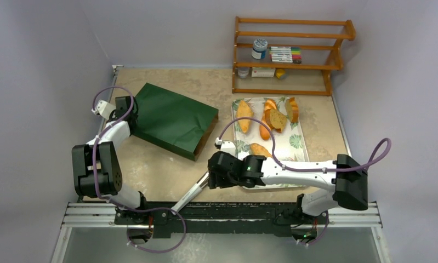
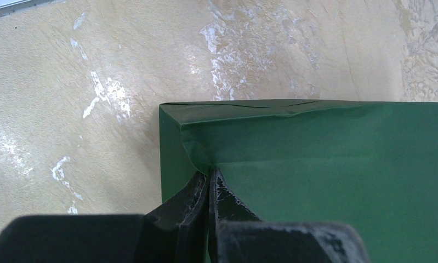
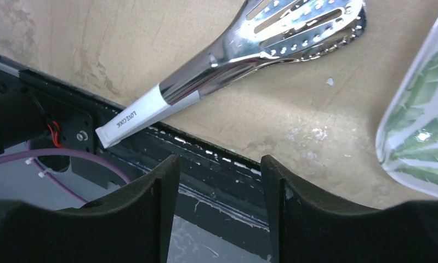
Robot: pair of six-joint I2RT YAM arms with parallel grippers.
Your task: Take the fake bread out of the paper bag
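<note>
A green paper bag (image 1: 172, 118) lies on its side, its brown open end facing right. My left gripper is shut at the bag's closed-end corner, on the green paper where it creases. My right gripper is open over the front edge of the table, with nothing between its fingers; steel tongs (image 3: 189, 82) lie on the table just beyond it. Several fake bread pieces (image 1: 244, 115) lie on a leaf-patterned tray (image 1: 296, 141) right of the bag. The bag's inside is hidden.
A wooden rack (image 1: 282, 90) with jars and markers stands at the back right. Bare table shows behind and in front of the bag. The tray's rim (image 3: 392, 137) is beside the tongs.
</note>
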